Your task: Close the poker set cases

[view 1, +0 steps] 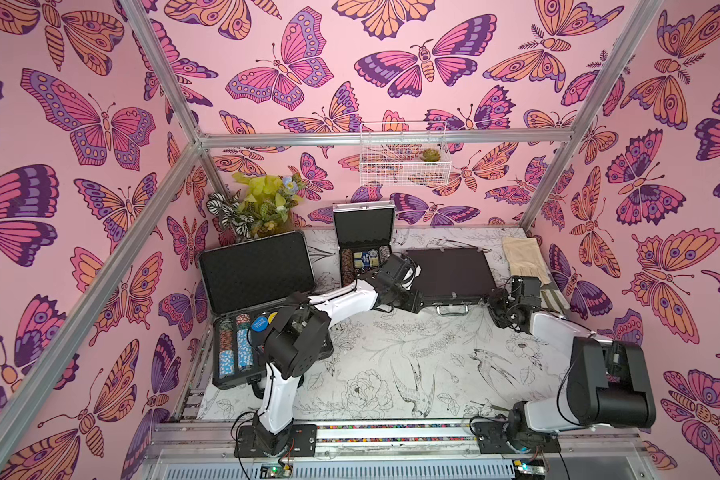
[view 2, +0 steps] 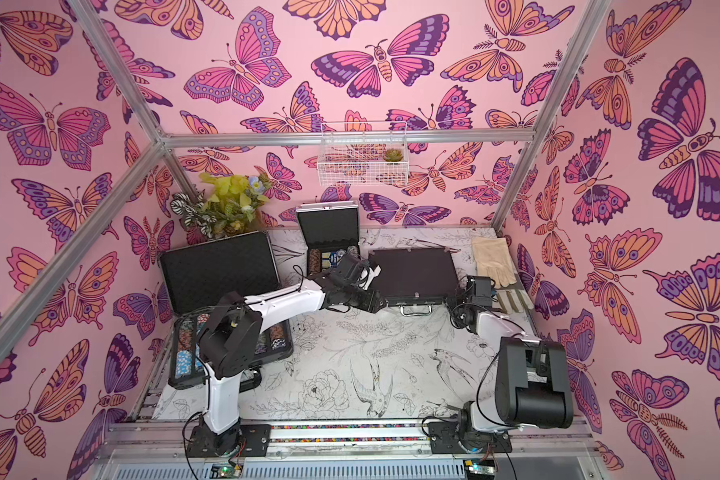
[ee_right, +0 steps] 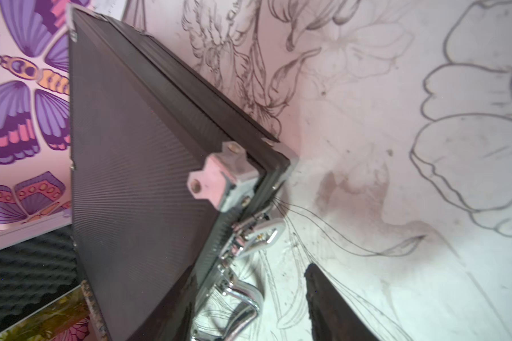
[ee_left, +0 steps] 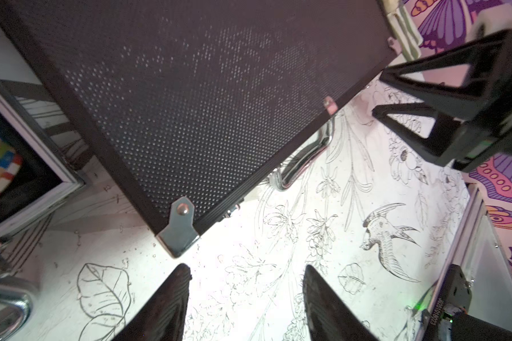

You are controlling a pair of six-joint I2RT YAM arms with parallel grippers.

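Observation:
The black right-hand case (view 1: 449, 272) lies with its lid down, handle and latches toward the front. The small middle case (view 1: 363, 220) stands open with chips and cards inside. The large left case (view 1: 256, 272) is open, lid raised. My left gripper hangs open at the right case's front left corner, nothing between its fingers. My right gripper is open at that case's front right corner, beside a latch (ee_right: 261, 233), nothing between its fingers.
A plant (view 1: 260, 200) stands at the back left, cream cloths (view 1: 524, 256) at the back right. A wire basket (view 1: 404, 172) hangs on the back wall. The front middle of the table is clear.

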